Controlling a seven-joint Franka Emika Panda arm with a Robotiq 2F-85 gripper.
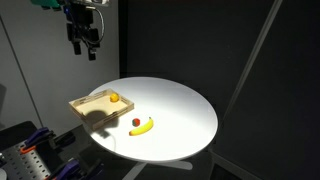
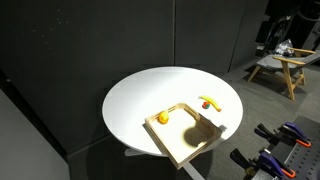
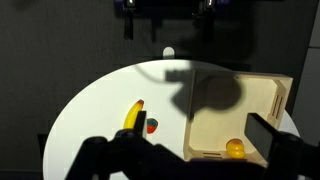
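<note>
High above the left side of the table hangs my gripper (image 1: 85, 50), its fingers open with nothing between them. In the wrist view its dark fingers (image 3: 262, 138) spread wide at the bottom corners. A shallow wooden tray (image 3: 213, 118) lies on the white round table (image 2: 130, 98), near the robot's side. Inside the tray, by one edge, rests an orange fruit (image 2: 164, 117). Outside it, on bare table, are a yellow banana (image 1: 142, 127) and a small round red fruit (image 1: 136, 121), close beside each other. Neither touches the gripper.
Much of the white tabletop (image 1: 185, 108) is clear beyond the banana. The tray sits close to the table's edge. A wooden chair (image 2: 278, 70) stands on the floor well away from the table.
</note>
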